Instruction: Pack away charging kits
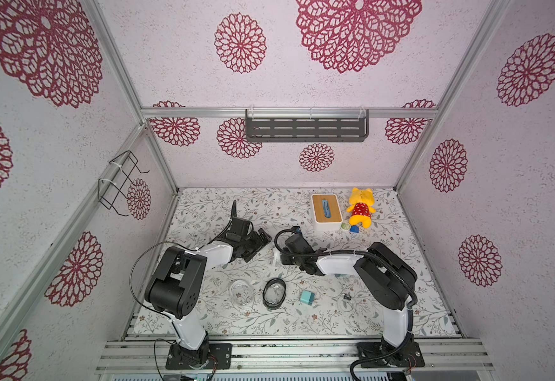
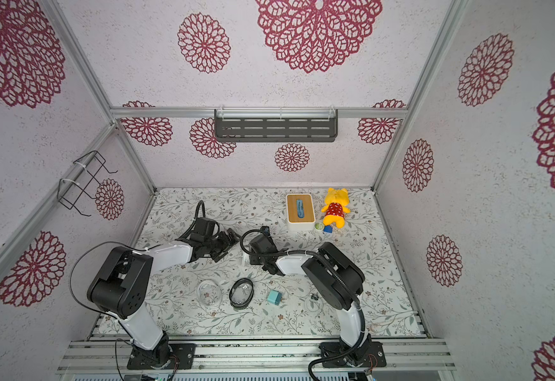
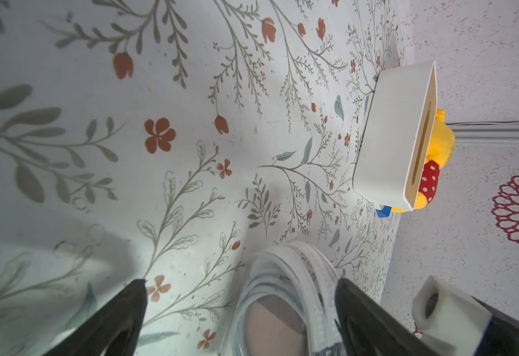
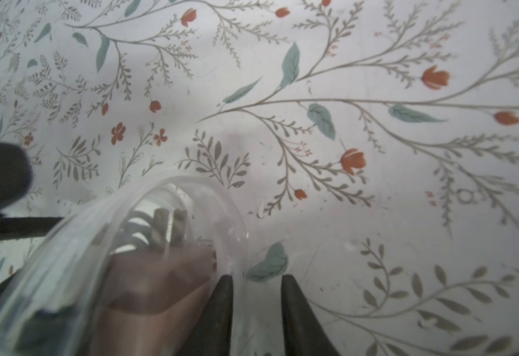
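Note:
A clear round tub [image 4: 170, 195] with something brownish inside stands tilted between my two grippers. In the right wrist view its thin wall runs down between the narrow fingers of my right gripper, which stand apart. My left gripper is open, with the same tub [image 3: 283, 296] between its fingers, nearer the right one. Toward the front of the table lie a dark coiled cable [image 1: 274, 293] in a clear round tub and an empty-looking clear round piece [image 1: 242, 293] beside it. The tub between the grippers is mostly hidden from above.
A teal cube [image 1: 306, 297] and a clear round piece with a small dark item [image 1: 347, 297] sit at front right. At the back are a white box [image 1: 326, 225], a yellow bear toy [image 1: 361, 209] and a blue block [image 1: 354, 229]. The back left is clear.

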